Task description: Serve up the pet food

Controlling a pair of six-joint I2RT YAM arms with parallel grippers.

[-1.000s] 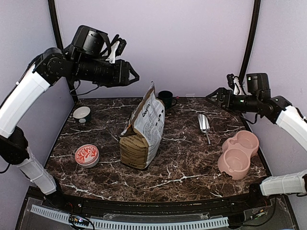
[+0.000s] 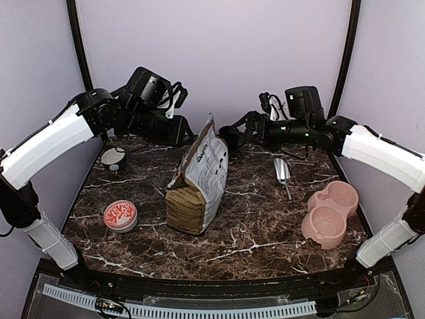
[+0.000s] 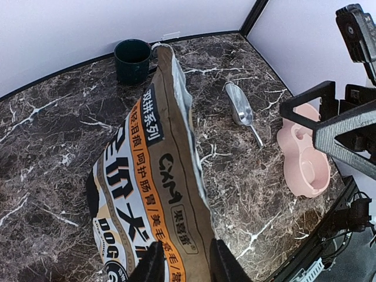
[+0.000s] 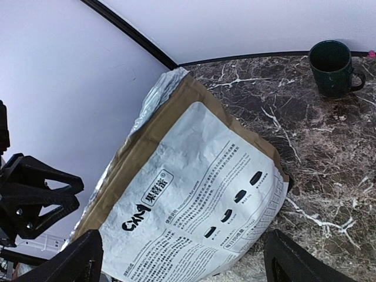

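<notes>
The brown and white pet food bag (image 2: 202, 176) stands upright left of the table's middle, its top edge pinched to a ridge. Just left of that top is my left gripper (image 2: 187, 131); in the left wrist view its fingers (image 3: 155, 262) are part open in front of the bag (image 3: 150, 170). To the right of the bag my right gripper (image 2: 247, 125) is wide open, the bag (image 4: 194, 188) filling the view beyond its fingers (image 4: 294, 258). A metal scoop (image 2: 283, 174) and the pink double bowl (image 2: 325, 224) lie on the right.
A dark green mug (image 4: 332, 69) stands at the back, partly hidden behind my right gripper in the top view. On the left are a white-and-green cup (image 2: 113, 158) and a round tin with a red patterned lid (image 2: 120, 216). The front middle of the table is clear.
My left gripper has come down and right, close to the bag's top. My right gripper has moved left from the right side toward the bag. The bag has not moved.
</notes>
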